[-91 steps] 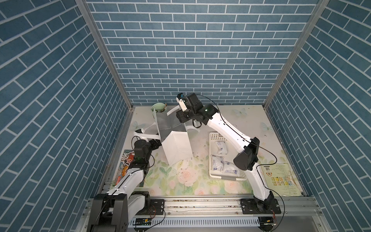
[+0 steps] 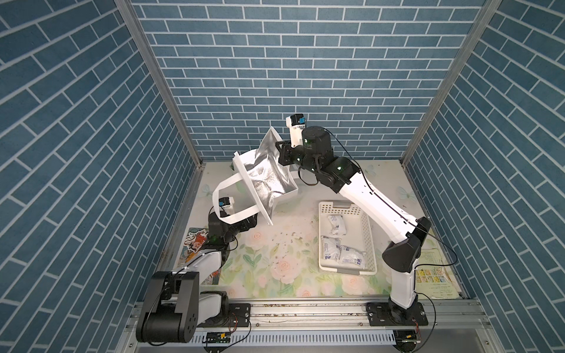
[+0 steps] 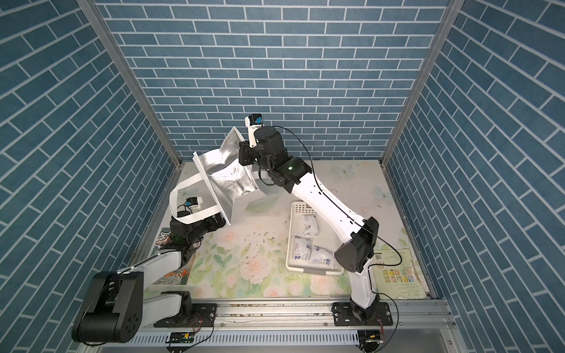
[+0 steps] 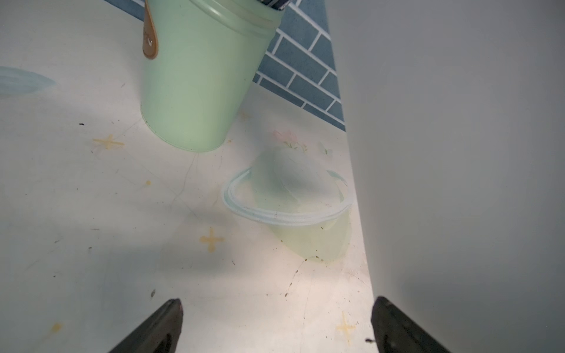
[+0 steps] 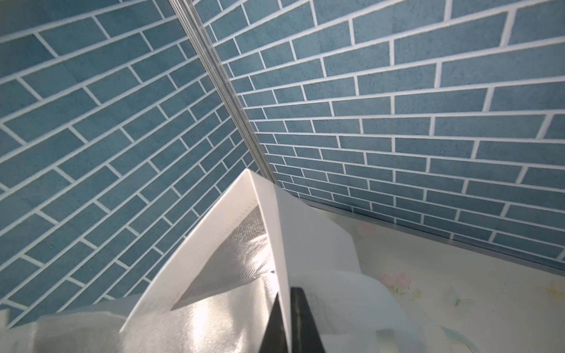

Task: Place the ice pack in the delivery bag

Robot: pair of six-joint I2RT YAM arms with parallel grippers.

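Note:
The white delivery bag (image 2: 266,176), with a silver lining, hangs tilted above the table, its mouth gaping toward the cameras. My right gripper is shut on the bag's thin upper edge, which runs between its fingers. Below the bag's loose handle (image 2: 240,217), my left gripper stands open with nothing between its fingers; a white bag panel (image 4: 447,176) fills the right of that wrist view. Several ice packs (image 2: 351,256) lie in the white basket at right, white pouches with blue print.
The white perforated basket (image 2: 368,235) rests right of centre under the right arm. A green bucket (image 4: 200,76) stands by the back wall. Printed sheets lie at the table's left (image 2: 194,241) and right (image 2: 435,273). The flowered table front (image 2: 282,270) is clear.
The right gripper has gone up and back, raising the bag and tipping its mouth toward the cameras. The left gripper has moved slightly right, and the bag's handle has swung up above it.

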